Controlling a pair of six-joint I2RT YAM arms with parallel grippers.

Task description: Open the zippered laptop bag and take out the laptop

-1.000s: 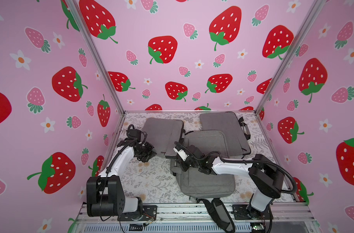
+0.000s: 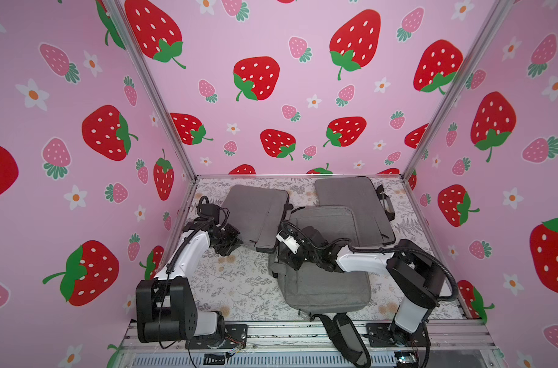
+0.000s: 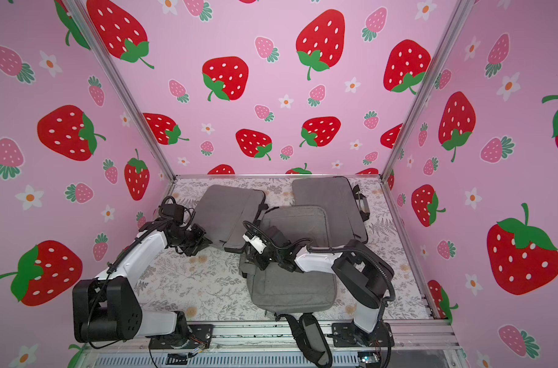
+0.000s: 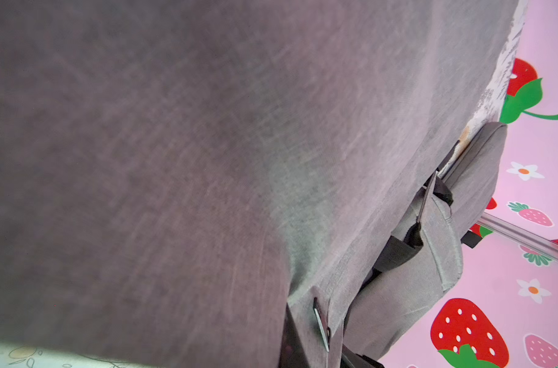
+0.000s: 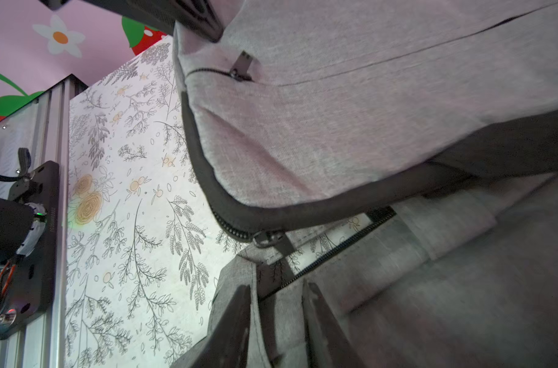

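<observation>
The left grey bag (image 2: 254, 211) lies at the back left, its near edge lifted. My left gripper (image 2: 234, 244) is shut on a corner of its cloth; the bag fills most of the left wrist view. In the right wrist view, a dark zipper band runs along the bag's edge, with a metal zipper slider (image 5: 266, 238) and hanging tab at the corner. Just below the slider, my right gripper has its fingers apart and nothing between them. No laptop is visible.
A second grey bag (image 2: 328, 288) lies under my right arm, its strap (image 2: 346, 337) hanging over the front edge. A third grey bag (image 2: 346, 196) is at the back right. Bare tabletop (image 2: 229, 288) shows at the front left.
My right gripper has shifted right. The left gripper and the bag corner it holds have moved slightly left.
</observation>
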